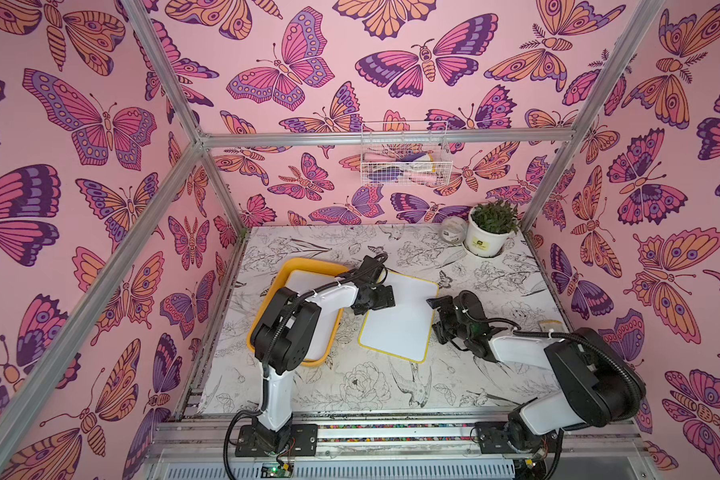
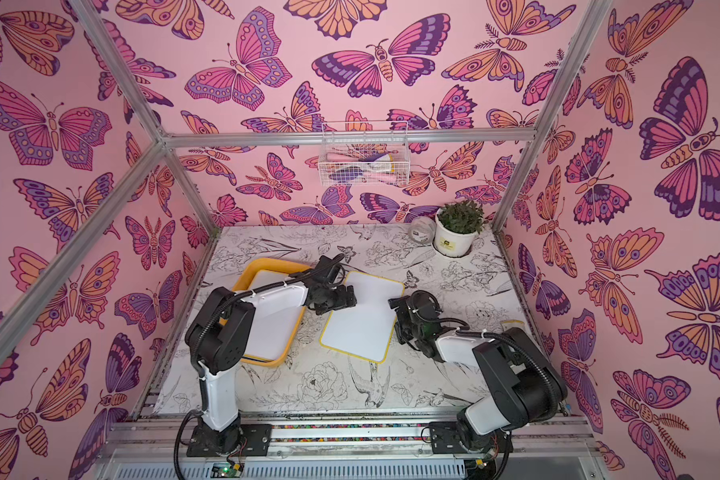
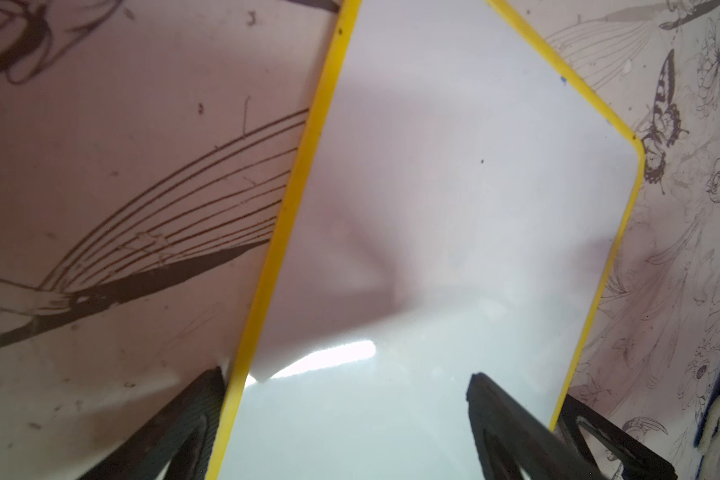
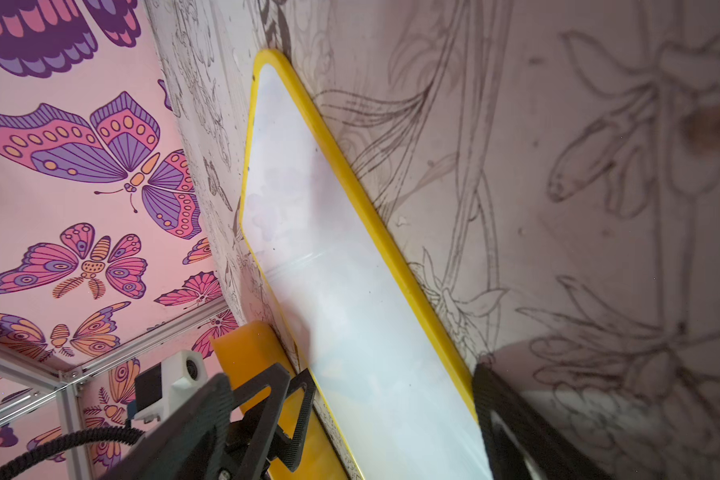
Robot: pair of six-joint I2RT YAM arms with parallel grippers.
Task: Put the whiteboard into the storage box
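Note:
A white whiteboard (image 1: 396,328) with a yellow rim lies flat on the table, right of the yellow storage box (image 1: 254,316). My left gripper (image 1: 380,297) is at the board's left side, fingers open; in the left wrist view one finger (image 3: 188,424) is by the yellow rim and the other is above the white face. At the right edge is my right gripper (image 1: 437,320), also open. The right wrist view shows one of its fingers (image 4: 508,420) close to that rim; contact cannot be made out. Neither gripper holds the board.
At the back right stand a potted plant (image 1: 492,228) and a clear round container (image 1: 453,230). A wire basket (image 1: 406,169) hangs on the back wall. The left arm reaches across the storage box, and the table in front of the board is bare.

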